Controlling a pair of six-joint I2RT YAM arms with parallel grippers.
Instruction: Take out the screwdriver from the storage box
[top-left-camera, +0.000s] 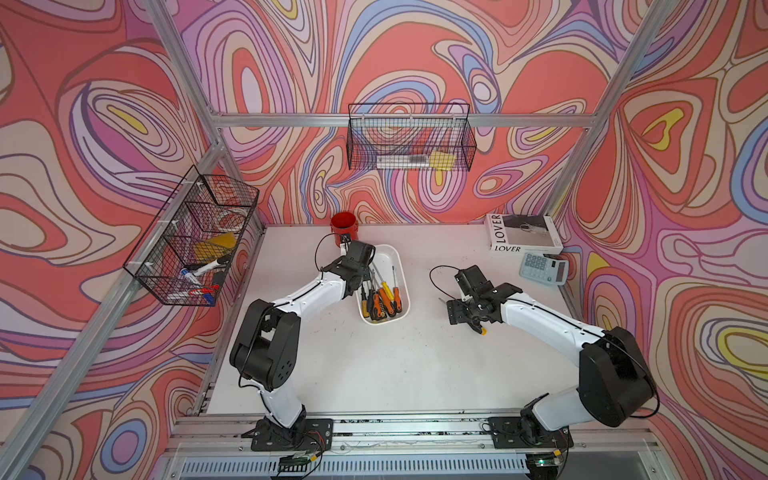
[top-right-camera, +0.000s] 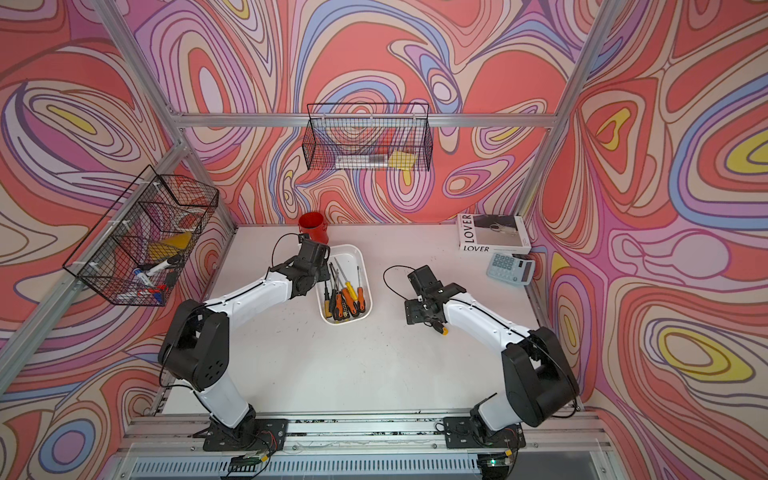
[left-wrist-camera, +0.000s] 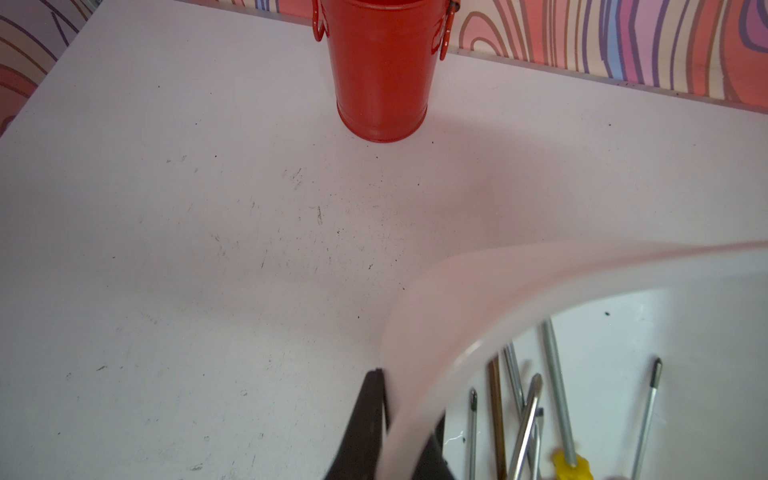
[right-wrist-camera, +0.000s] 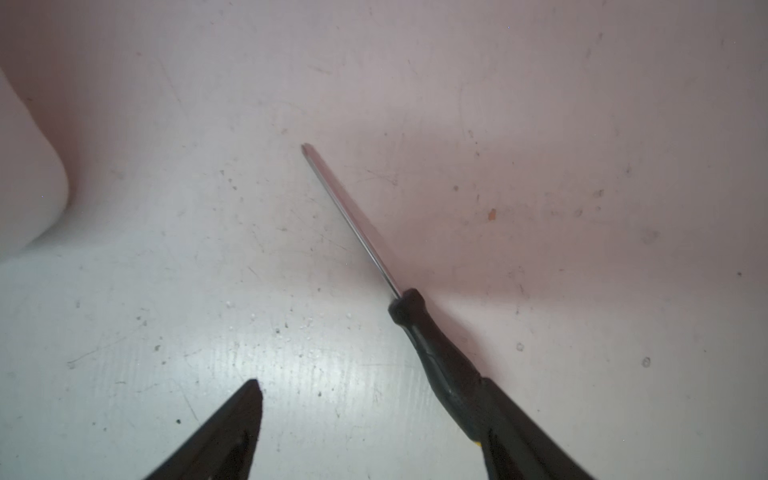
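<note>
In the left wrist view, my left gripper is shut on the rim of the white storage box, one finger on each side of its wall. Several screwdrivers with orange, yellow and black handles lie inside the storage box. Outside it, one black-handled screwdriver lies on the table, its steel shaft pointing to the upper left. My right gripper is open above it with nothing gripped; its right finger covers part of the handle's end. From above, the right gripper hides most of this screwdriver.
A red bucket stands behind the box. At the back right are a book and a calculator. Wire baskets hang on the back and left. The front middle of the table is clear.
</note>
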